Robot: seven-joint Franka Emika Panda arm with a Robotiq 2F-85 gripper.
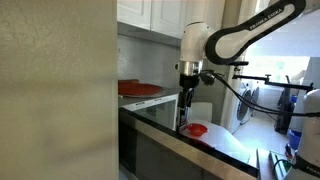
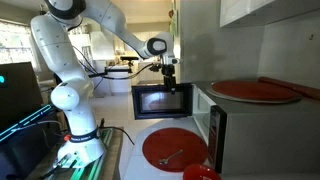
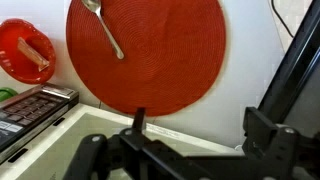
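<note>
My gripper is open in the wrist view, its two dark fingers wide apart with nothing between them. Beyond them lies a round red mat (image 3: 150, 70) with a metal spoon (image 3: 109, 32) on it. A red bowl (image 3: 35, 68) at the left holds a brownish item (image 3: 32, 50). In exterior view 2 the gripper (image 2: 161, 69) hangs above a dark windowed panel (image 2: 160, 101), which looks like an open microwave door, well behind the mat (image 2: 152, 148).
A boxy appliance (image 2: 216, 128), apparently a microwave, stands right of the mat; its keypad (image 3: 38, 112) shows in the wrist view. Another red disc (image 2: 250, 91) lies on top at the right. White table holds the red bowl and the appliance beside the mat.
</note>
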